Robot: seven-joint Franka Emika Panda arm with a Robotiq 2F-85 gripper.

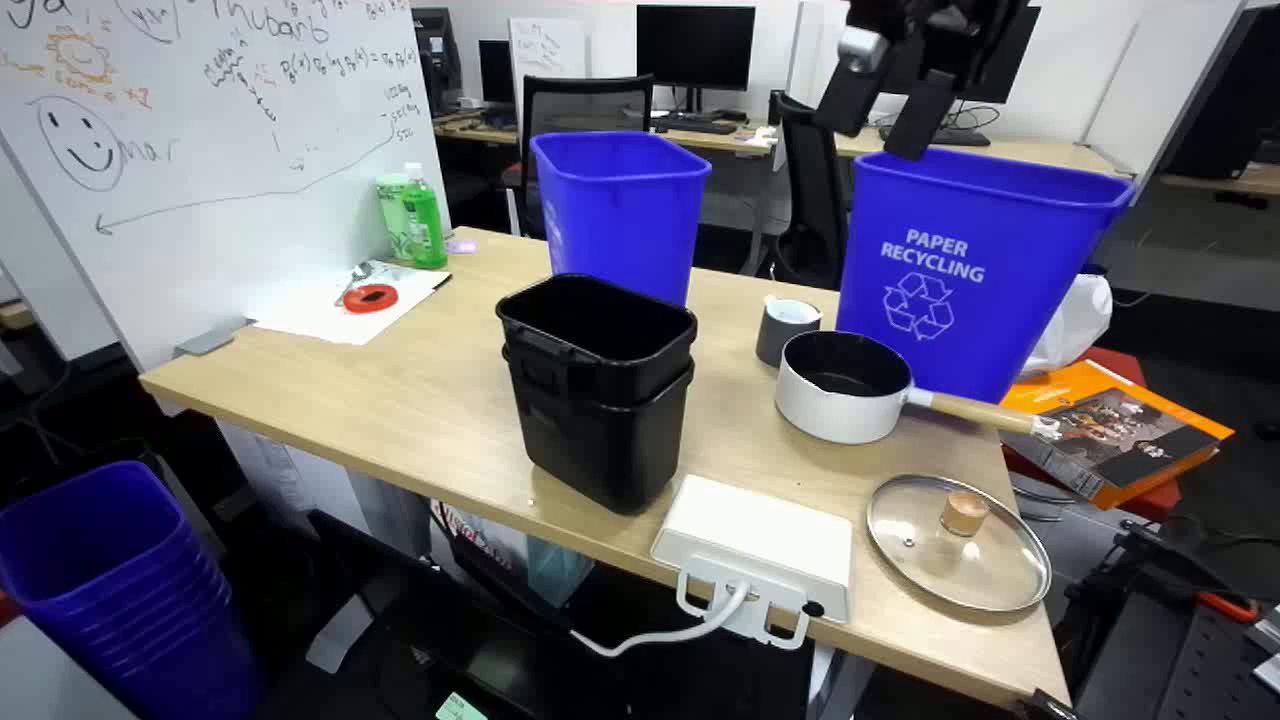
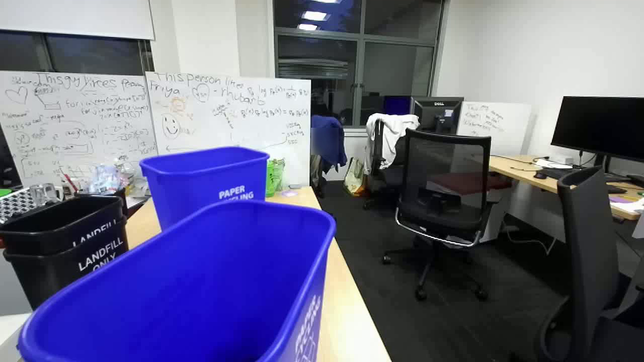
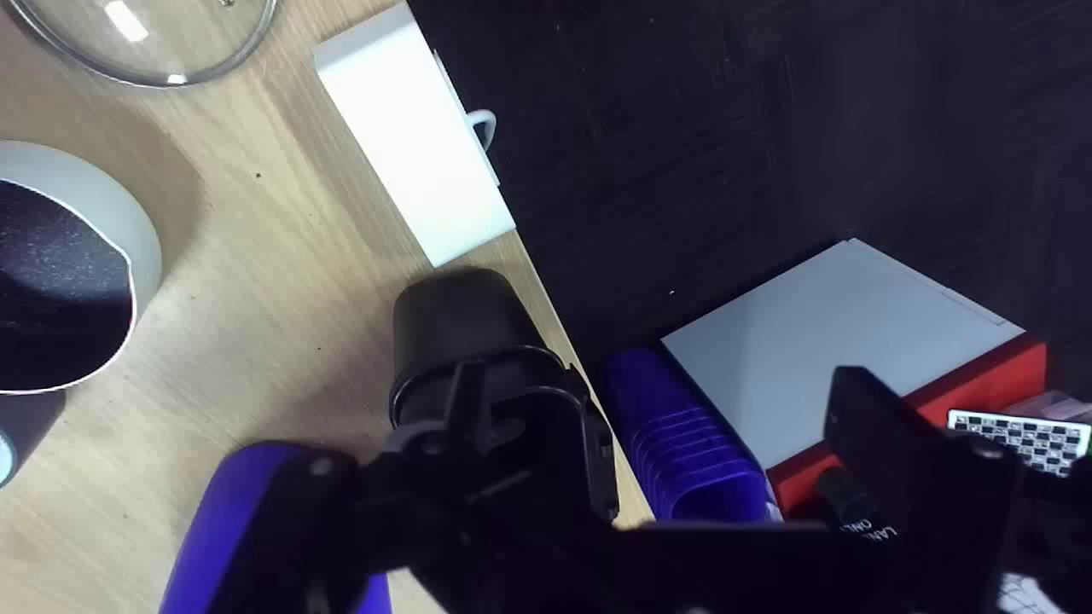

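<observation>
High over the right-hand blue paper recycling bin (image 1: 978, 270) hangs my gripper (image 1: 879, 134), its two dark fingers apart with nothing between them. A second blue bin (image 1: 624, 210) stands toward the back of the table. Nearer the front edge is a pair of nested black landfill bins (image 1: 606, 408). The white pot (image 1: 840, 408), with its wooden handle pointing right, sits in front of the right-hand bin. Its glass lid (image 1: 936, 558) lies flat at the near right corner. In the wrist view, the gripper spreads wide across the lower part.
A small dark cup (image 1: 786, 330) stands beside the pot. At the front edge lies a white box (image 1: 762, 540) with a cable. Green bottles (image 1: 420, 222) and a red ring (image 1: 369, 298) on paper are at the far left. The table's left-middle is bare.
</observation>
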